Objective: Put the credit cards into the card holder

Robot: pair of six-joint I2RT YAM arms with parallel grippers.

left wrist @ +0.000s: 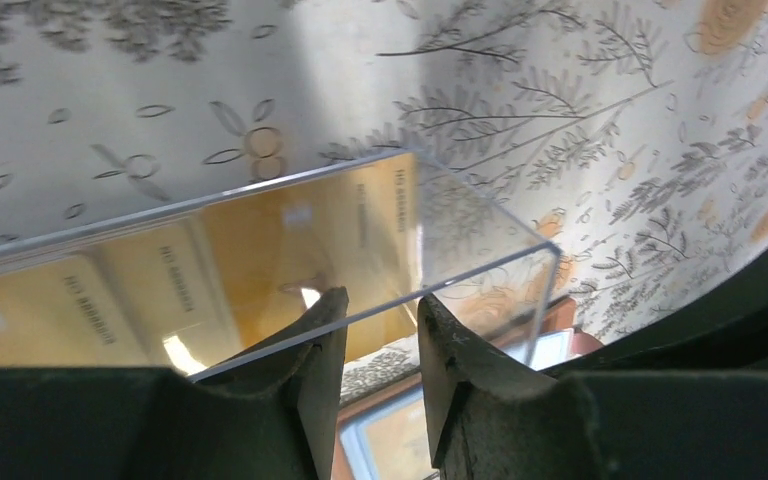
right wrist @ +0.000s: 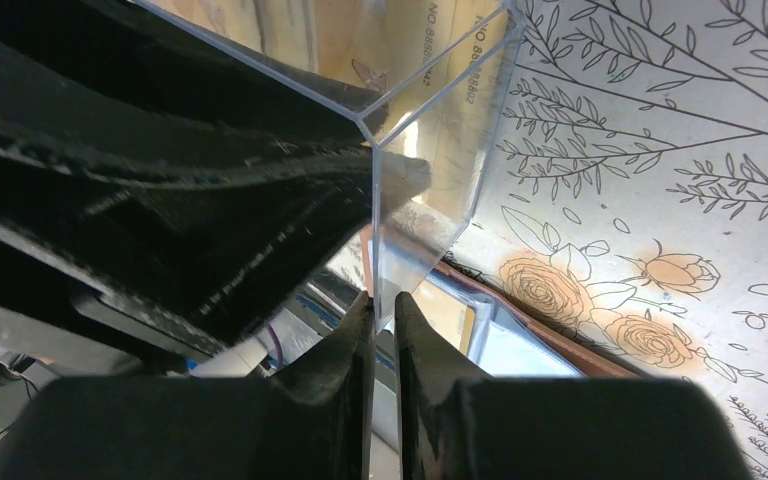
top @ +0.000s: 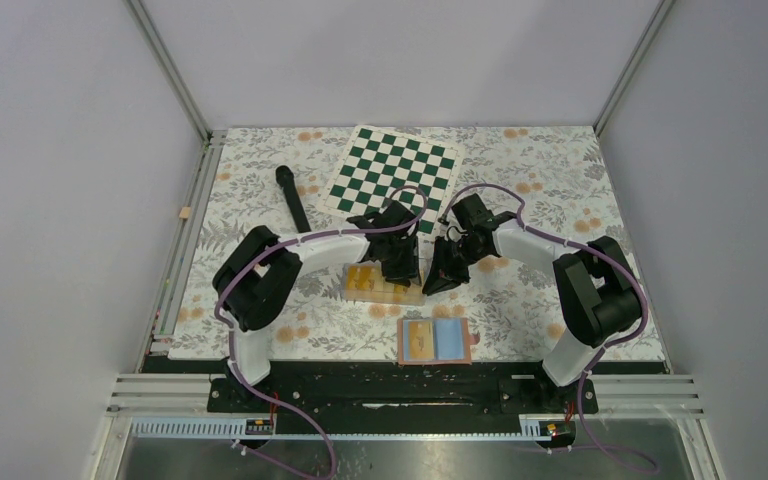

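Observation:
The clear box (top: 356, 298) stands mid-table with several gold cards lying in it. The left wrist view shows two cards (left wrist: 380, 215) by the end of the box (left wrist: 310, 178). My left gripper stands over the box, its fingers apart with no card between them; the near wall's top edge crosses in front of the gap. At the box's right corner is my right gripper, its fingers close together with the clear wall (right wrist: 400, 235) reaching their tips; whether they pinch it is unclear. In front lies the brown card holder (top: 434, 362) with a gold card (top: 420, 340) in its left half.
A green-and-white checkered board (top: 395, 170) lies behind the arms. To the left of it rests a black microphone (top: 293, 203). The patterned table is clear at both outer sides.

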